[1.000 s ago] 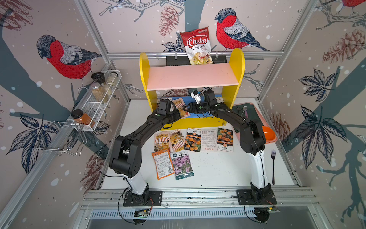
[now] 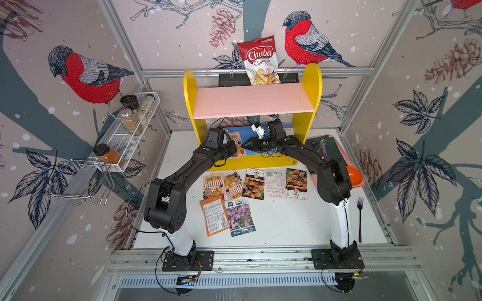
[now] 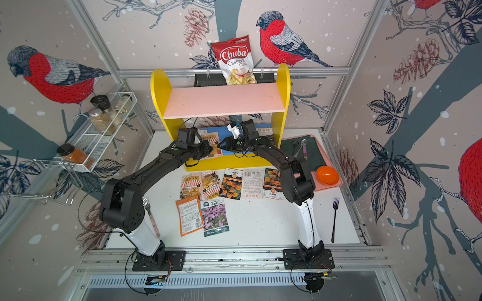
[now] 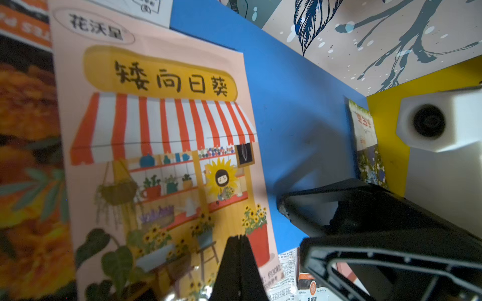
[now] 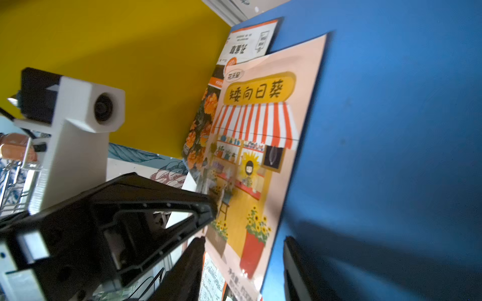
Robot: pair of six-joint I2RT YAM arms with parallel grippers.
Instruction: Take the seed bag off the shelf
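A peach seed bag (image 5: 251,165) with a striped awning and a yellow title lies on the blue shelf (image 5: 381,125). It fills much of the left wrist view, where it (image 4: 165,165) faces the camera. My left gripper is shut over the bag's lower part; no fold shows between its fingers. From the right wrist, the left fingertip (image 5: 205,208) sits at the bag's left edge. My right gripper is low by the bag's lower right edge. Its fingers stand apart with the bag's bottom corner between them in view; whether they press it is unclear.
A marigold packet (image 5: 200,120) lies partly under the bag, and another packet (image 4: 366,140) stands at the far right. Yellow side panels (image 2: 303,110) and a pink upper board (image 2: 251,100) enclose the shelf. Several packets cover the table in front; its front right is free.
The seed bag has turned a little more upright and shifted slightly toward the shelf front. My left gripper has edged slightly upward in view; the right arm has barely moved.
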